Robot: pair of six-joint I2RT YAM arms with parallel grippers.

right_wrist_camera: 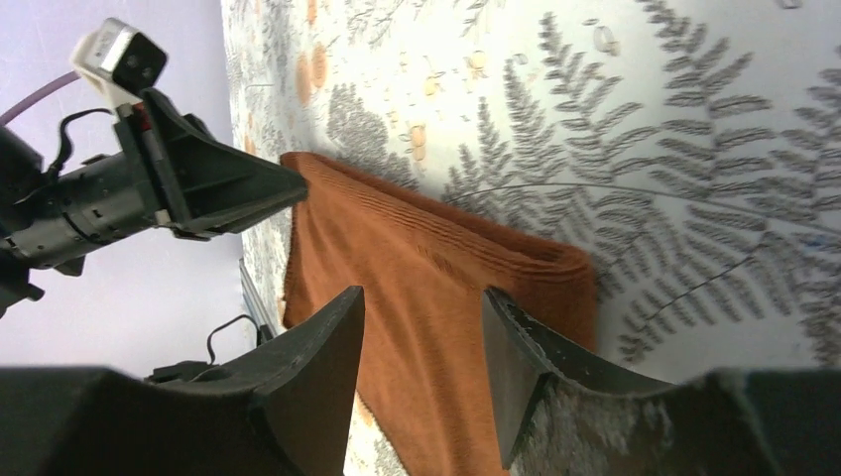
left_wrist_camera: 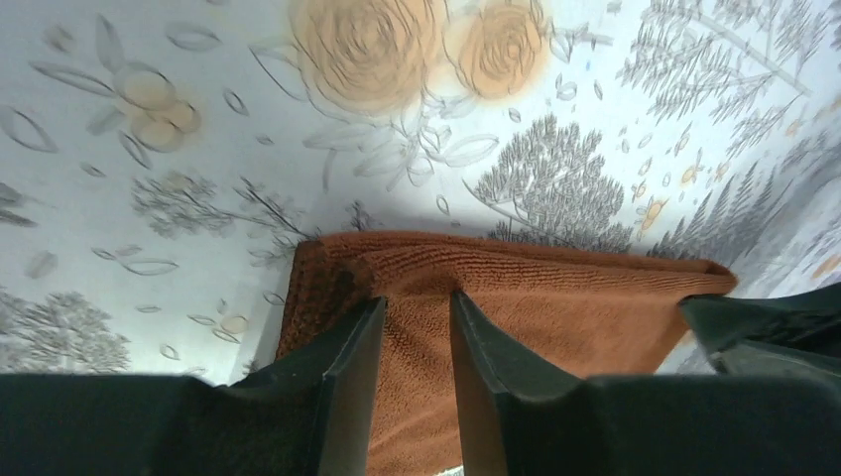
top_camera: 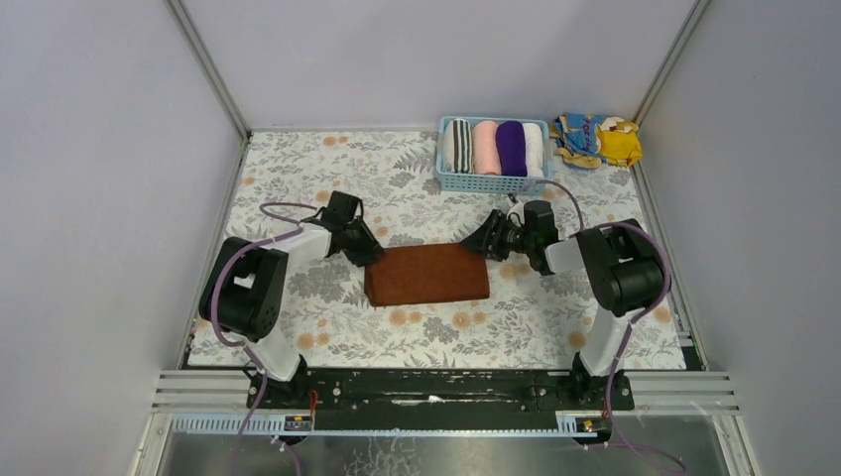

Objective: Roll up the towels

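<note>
A folded brown towel [top_camera: 424, 276] lies flat in the middle of the table, its upper edge raised in a fold. My left gripper [top_camera: 373, 255] is over its upper left corner; in the left wrist view its part-open fingertips [left_wrist_camera: 466, 312] sit at the fold. My right gripper [top_camera: 476, 245] is over the upper right corner; in the right wrist view its fingers [right_wrist_camera: 332, 327] stand apart at the fold. Whether either holds cloth between its fingers is unclear.
A blue basket [top_camera: 491, 182] at the back holds several rolled towels. A pile of blue and yellow cloths [top_camera: 600, 139] lies right of it. The table [top_camera: 298, 178] is clear at the back left.
</note>
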